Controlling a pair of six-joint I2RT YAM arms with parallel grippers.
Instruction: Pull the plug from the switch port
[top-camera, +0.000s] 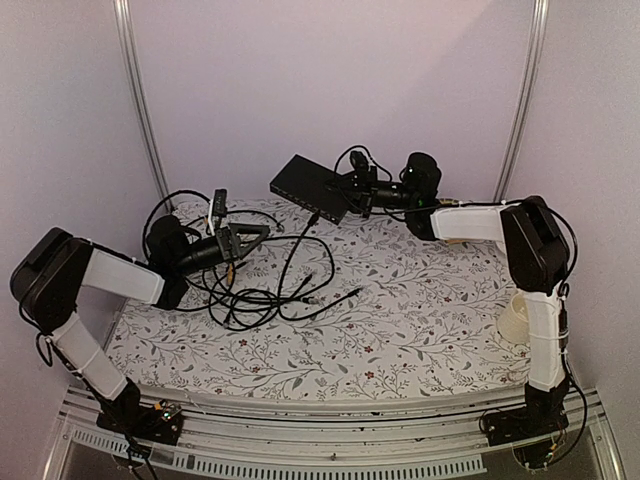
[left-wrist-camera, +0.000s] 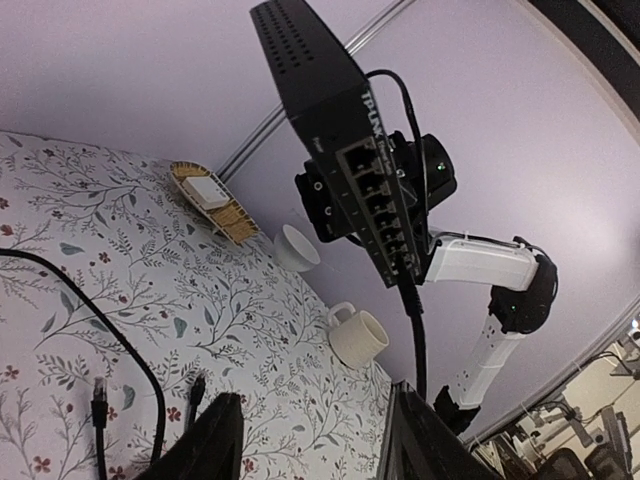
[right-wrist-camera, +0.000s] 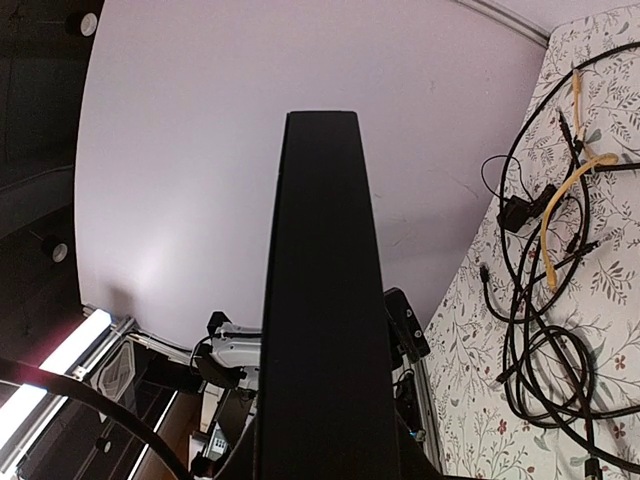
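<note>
The black TP-LINK switch (top-camera: 305, 183) (left-wrist-camera: 320, 80) (right-wrist-camera: 320, 280) is held in the air, tilted, my right gripper (top-camera: 350, 190) shut on it. A black cable's plug (top-camera: 314, 218) (left-wrist-camera: 406, 288) sits in the end port of the row and the cable hangs down from it. My left gripper (top-camera: 250, 238) is left of the switch and lower, apart from it, its fingers open with nothing seen between them; in the left wrist view the hanging plug is above the right finger.
Looped black and yellow cables (top-camera: 260, 300) lie on the left of the floral table. A wicker tray (left-wrist-camera: 232, 222), a white bowl (left-wrist-camera: 295, 252) and a cream mug (left-wrist-camera: 358, 340) are along the right. The front middle is clear.
</note>
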